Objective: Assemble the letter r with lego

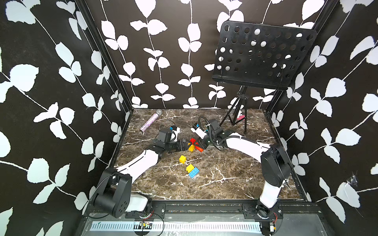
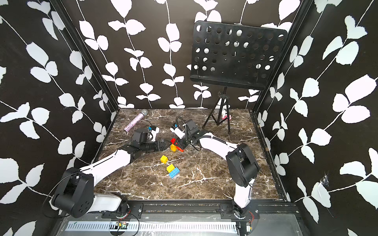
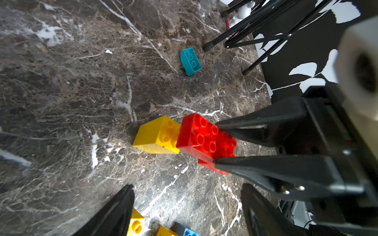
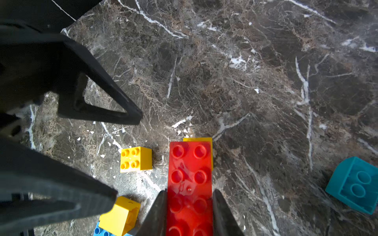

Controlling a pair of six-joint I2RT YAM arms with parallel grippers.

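Note:
A long red brick (image 4: 189,165) is held in my right gripper, which is shut on it; a yellow brick (image 3: 155,135) lies against it, partly beneath its end. My left gripper is open, with nothing between its fingers, close to the red and yellow bricks; in the right wrist view its fingers reach in from the left. Loose yellow bricks (image 4: 135,159), a light blue brick (image 1: 193,172) and a teal brick (image 3: 191,61) lie on the marble table.
A black music stand (image 1: 263,55) stands at the back right on tripod legs. A glittery microphone (image 1: 150,122) lies at the back left. The table (image 1: 236,177) is clear at front right and front left.

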